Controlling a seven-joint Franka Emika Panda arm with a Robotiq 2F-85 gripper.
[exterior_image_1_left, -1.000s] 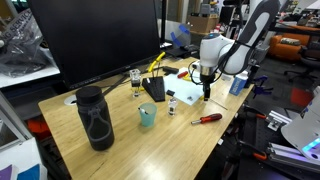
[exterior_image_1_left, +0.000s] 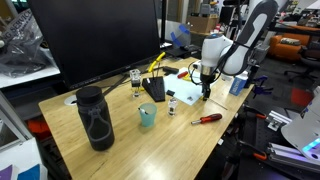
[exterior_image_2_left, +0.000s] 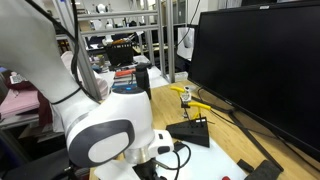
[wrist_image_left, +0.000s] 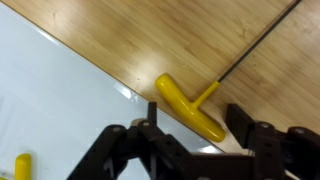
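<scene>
A yellow T-shaped handle (wrist_image_left: 190, 106) with a thin metal shaft (wrist_image_left: 258, 42) lies on the wooden table in the wrist view, by the edge of a white sheet or board. My gripper is over it, with its dark fingers (wrist_image_left: 151, 128) apart on either side of the handle. Gaps still show between fingers and handle, so the fingers stand open around it. In exterior view 1 my gripper (exterior_image_1_left: 206, 90) is low at the right part of the table; the tool is too small to make out there.
The white sheet (exterior_image_1_left: 184, 108) lies left of my gripper. Nearer the front is a red-handled screwdriver (exterior_image_1_left: 207, 119). A small bottle (exterior_image_1_left: 172, 106), a teal cup (exterior_image_1_left: 147, 115) and a black water bottle (exterior_image_1_left: 96, 118) stand further left. A large monitor (exterior_image_1_left: 110, 40) stands behind.
Across the exterior views the arm stays low in nearly the same place, with at most a slight shift. The table objects have not moved.
</scene>
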